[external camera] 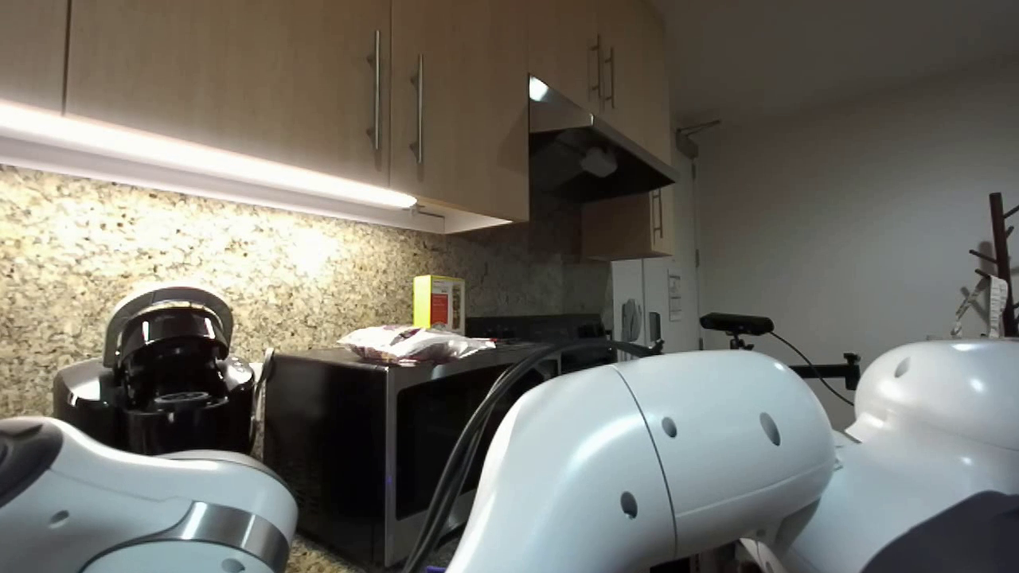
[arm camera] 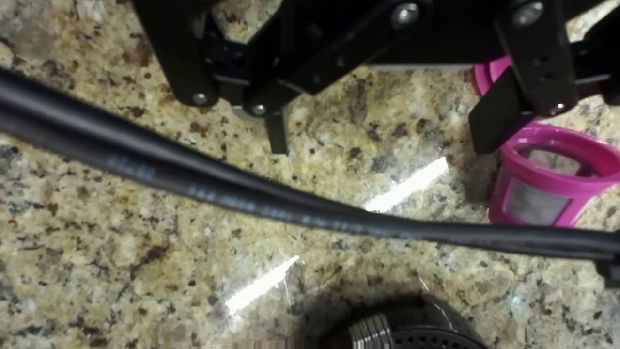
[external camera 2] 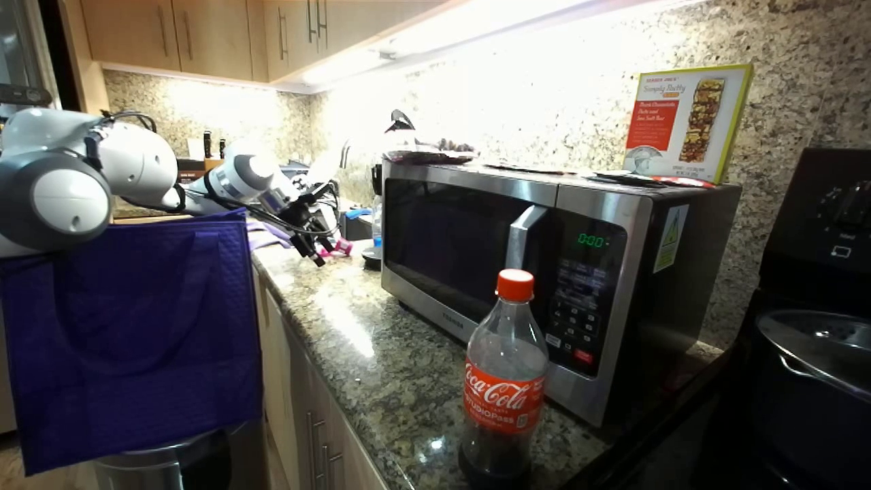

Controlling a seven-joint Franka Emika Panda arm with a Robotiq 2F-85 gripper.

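My gripper is open above the speckled counter (arm camera: 145, 244), its black fingers wide apart with only bare stone seen between them. A small pink cup-like container (arm camera: 543, 186) with an open top is close by the right finger in the wrist view, partly behind the fingertip and a cable. Another pink piece (arm camera: 483, 78) shows behind that finger. From the side, the gripper (external camera 2: 318, 254) points down over the counter beyond the microwave, with the pink object (external camera 2: 343, 246) beside it. Whether a finger touches the pink container I cannot tell.
Thick black cables (arm camera: 261, 203) cross the wrist view. A black round base (arm camera: 407, 325) is at its bottom edge. The microwave (external camera 2: 482, 237), a Coca-Cola bottle (external camera 2: 506, 384) and a purple bag (external camera 2: 139, 343) stand around. Counter in front of the microwave is mostly clear.
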